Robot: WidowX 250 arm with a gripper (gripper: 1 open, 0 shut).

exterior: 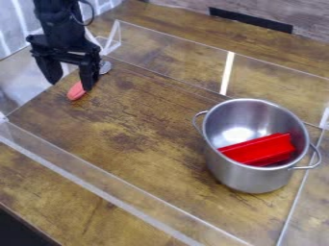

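My black gripper (pixel 67 65) hangs over the upper left of the table, its fingers pointing down with a gap between them and nothing seen held. Just below and right of it a small pink-red object (pixel 76 90) lies on the wood, partly near a small silvery piece (pixel 104 67). A large steel pot (pixel 255 170) stands at the right, with a red block (pixel 257 148) inside it.
The wooden table (pixel 141 154) is clear through the middle and lower left. Transparent edging runs along the left side, and a white tape strip (pixel 228 73) lies at the upper right.
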